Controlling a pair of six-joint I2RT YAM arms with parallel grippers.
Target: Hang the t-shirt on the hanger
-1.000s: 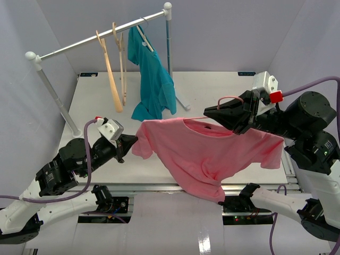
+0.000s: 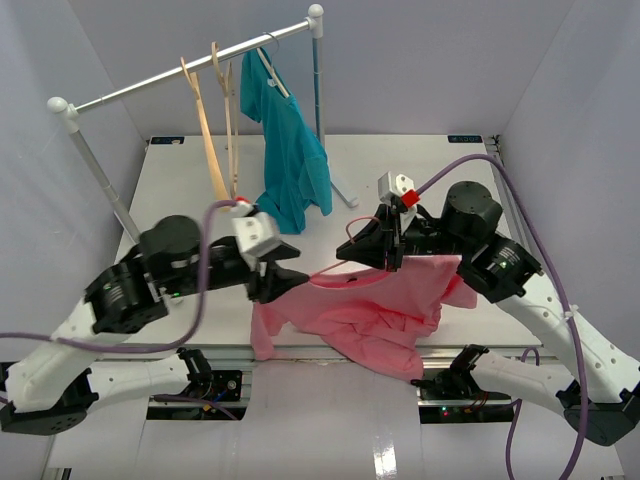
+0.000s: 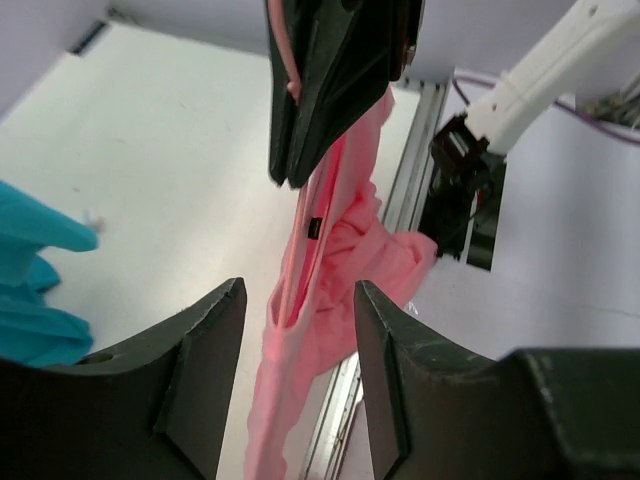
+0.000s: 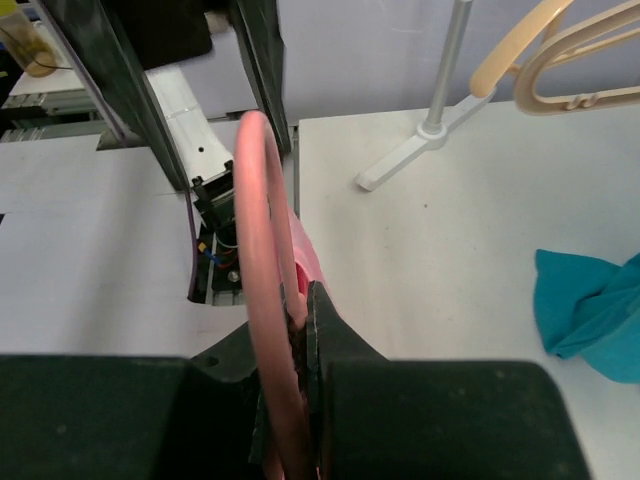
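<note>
The pink t-shirt (image 2: 360, 320) hangs in folds below a pink hanger (image 4: 262, 260), whose hook rises from my right gripper (image 2: 380, 240), shut on it. My left gripper (image 2: 270, 272) stands open beside the shirt's left end. In the left wrist view the pink shirt (image 3: 350, 260) runs vertically beyond the open fingers, with the other gripper above it; whether it lies between the fingers is hard to tell.
A white rail (image 2: 250, 45) at the back holds a teal t-shirt (image 2: 290, 160) and several wooden hangers (image 2: 208, 150). The white table (image 2: 410, 160) is clear at the back right.
Both arms have moved: the left gripper rightward and open, the right gripper leftward with hanger and shirt. The shirt is more bunched and its left end hangs lower.
</note>
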